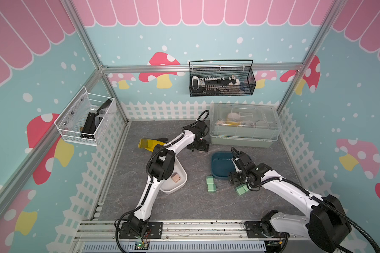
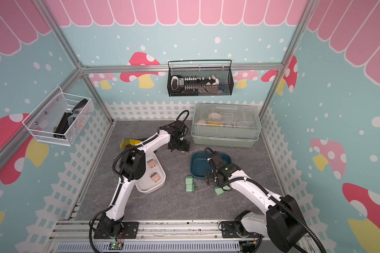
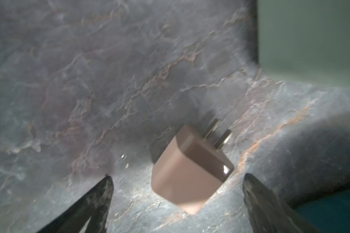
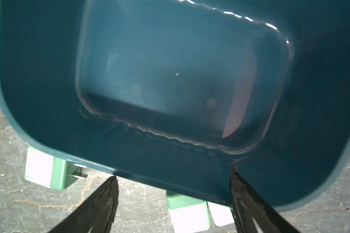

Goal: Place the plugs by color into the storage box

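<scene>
Between the spread fingers of my open left gripper lies a pink plug (image 3: pixel 190 170) on the table, not gripped, its two prongs pointing away. Two more pink plugs (image 2: pixel 155 177) rest in the white box (image 2: pixel 161 182) at the left. My right gripper stands open at the near rim of the blue box (image 4: pixel 175 77), which is empty in the right wrist view. Green plugs lie outside that box: one green plug (image 4: pixel 50 169) with prongs showing at left, another green plug (image 4: pixel 188 213) below the rim. In the top right view two green plugs (image 2: pixel 189 184) touch each other.
A lidded pale green bin (image 1: pixel 244 126) stands at the back right, close to my left gripper. Behind the left arm lies a yellow object (image 1: pixel 149 144). Bare table shows between the white and blue boxes.
</scene>
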